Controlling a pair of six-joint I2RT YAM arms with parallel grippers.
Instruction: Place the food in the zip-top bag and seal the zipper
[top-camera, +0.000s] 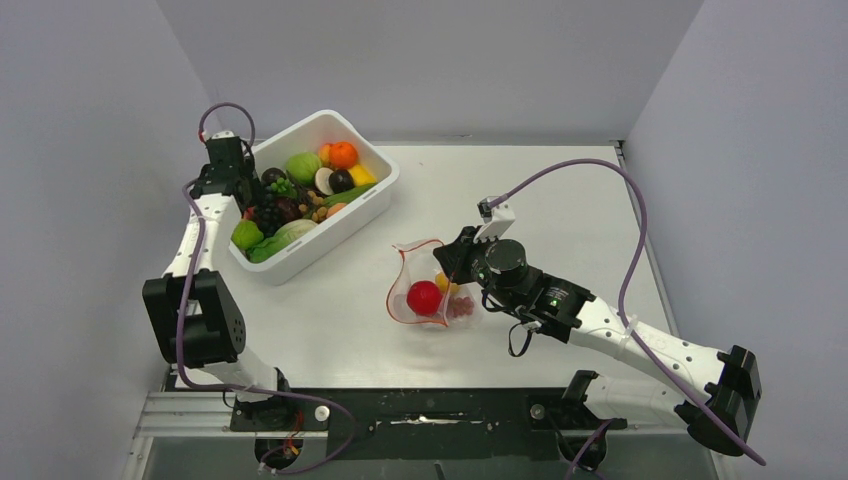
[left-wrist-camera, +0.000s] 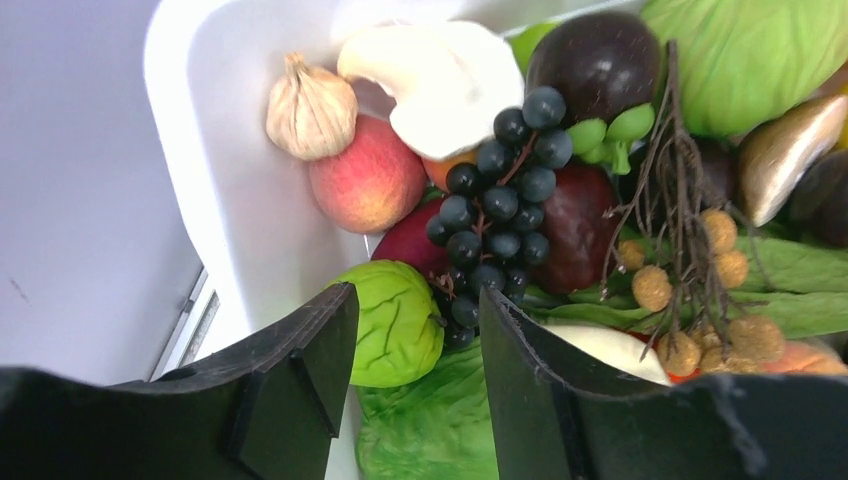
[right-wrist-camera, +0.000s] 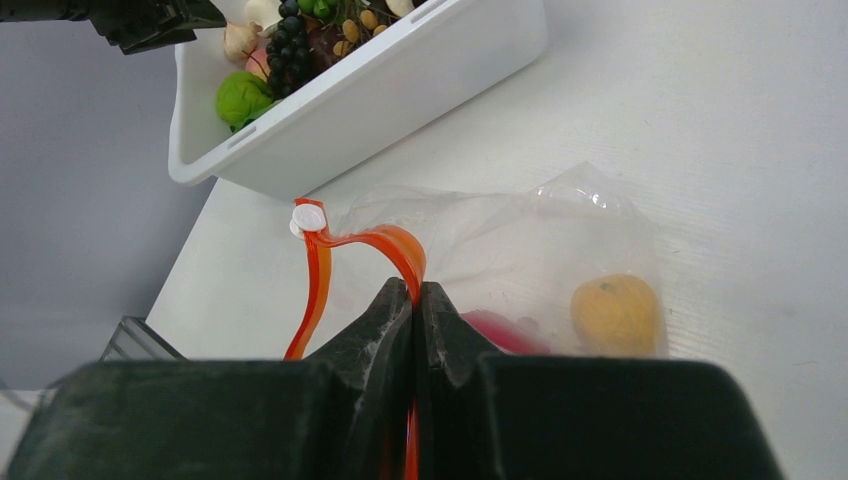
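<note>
My left gripper is part open over the left end of the white bin (top-camera: 350, 228), nothing between its fingers. Beyond its tips lie a green round vegetable (left-wrist-camera: 398, 330) and a bunch of dark grapes (left-wrist-camera: 497, 205). A peach (left-wrist-camera: 368, 178) and a garlic bulb (left-wrist-camera: 312, 110) sit by the bin wall. On the table the clear zip bag (right-wrist-camera: 480, 235) stands with its orange-edged mouth open. My right gripper is shut on the bag's orange rim (right-wrist-camera: 318, 285). Inside the bag are a red item (top-camera: 424, 298), a yellow one (top-camera: 447, 283) and pinkish pieces (top-camera: 460, 306).
The bin is full of mixed produce, with an orange (top-camera: 343, 155) at its far end. Bare table (top-camera: 330, 335) lies between bin and bag and at the back right. Grey walls stand close on the left, right and back.
</note>
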